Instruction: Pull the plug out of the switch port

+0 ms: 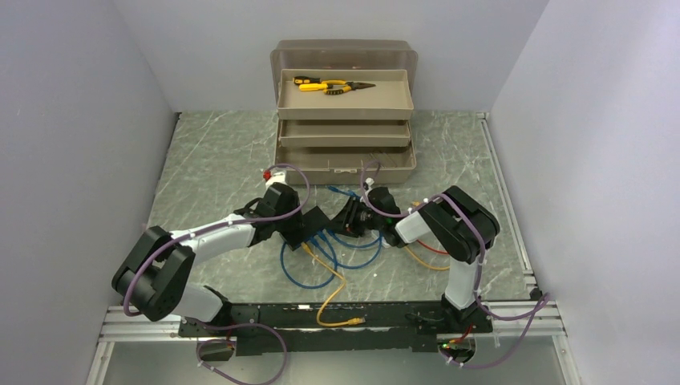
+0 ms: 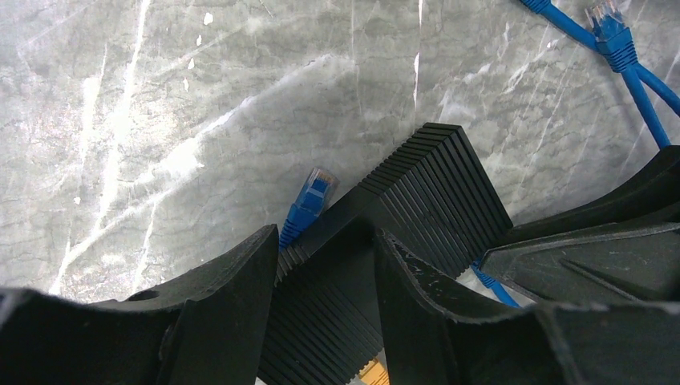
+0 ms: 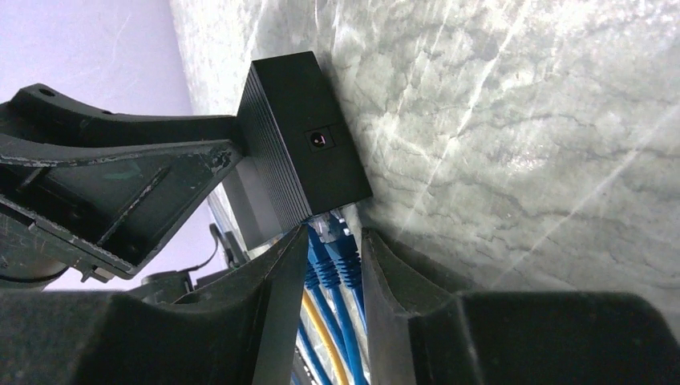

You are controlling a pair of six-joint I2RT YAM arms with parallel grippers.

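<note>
The black switch (image 2: 425, 208) lies on the table with blue plugs and a yellow plug along its side. My left gripper is open over its body, fingertips at its top. My right gripper has part-spread fingertips around a blue plug (image 3: 345, 257) at the port side; whether they press on it is unclear. In the top view both arms reach in from either side to the switch (image 1: 317, 218). A loose blue plug (image 2: 309, 196) lies alongside the switch's other edge.
A tiered toolbox (image 1: 345, 170) with pliers and screwdrivers on top stands behind. Loose blue, yellow and red cables spread over the table in front and to the right. The table's back left is clear.
</note>
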